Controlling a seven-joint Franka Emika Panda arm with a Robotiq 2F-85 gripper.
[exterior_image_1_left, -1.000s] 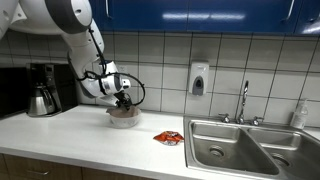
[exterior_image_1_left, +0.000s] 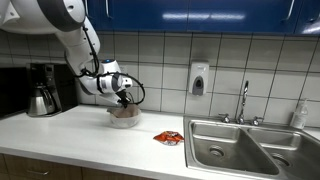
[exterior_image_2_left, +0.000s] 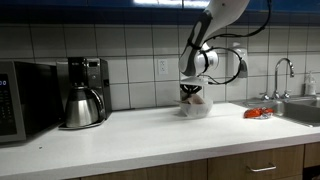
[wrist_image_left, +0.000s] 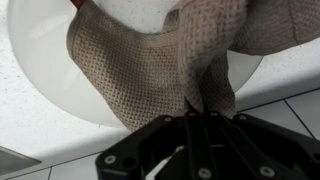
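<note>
A brown waffle-weave cloth (wrist_image_left: 135, 75) fills much of the wrist view, lying across a whitish translucent bowl (wrist_image_left: 48, 62). One thick fold of it rises to my gripper, which is shut on this fold; the fingertips themselves are largely hidden by cloth. In exterior view 1 the bowl (exterior_image_1_left: 124, 121) stands on the white counter near the tiled wall, with brown cloth (exterior_image_1_left: 122, 111) showing at its top. The gripper (exterior_image_1_left: 122, 101) points down just over it. From the other side, the bowl (exterior_image_2_left: 198, 108) is again directly beneath the arm.
A red-orange packet-like thing (exterior_image_1_left: 168, 138) lies right of the bowl, before the double sink (exterior_image_1_left: 222, 152). A coffee maker (exterior_image_2_left: 84, 92) and a microwave (exterior_image_2_left: 22, 100) stand left. The counter's front middle (exterior_image_1_left: 80, 137) is clear.
The arm has shifted slightly left in exterior view 1, its gripper staying just over the bowl. The bowl and the red-orange thing have not visibly moved.
</note>
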